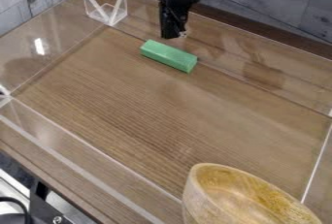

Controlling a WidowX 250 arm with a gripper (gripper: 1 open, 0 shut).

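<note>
The black gripper (173, 26) hangs at the top centre of the camera view, above the back of the wooden table. Whether its fingers are open or shut is too small and dark to tell. A green block (169, 56) lies flat just in front of it, toward the viewer. A small pale item, unclear in shape, shows just beside the fingertips.
A yellow bowl-like container (240, 197) sits at the near right edge. A white wire-like holder (107, 7) stands at the back left. The middle and right of the table are otherwise clear. Black cables show at the lower left, off the table.
</note>
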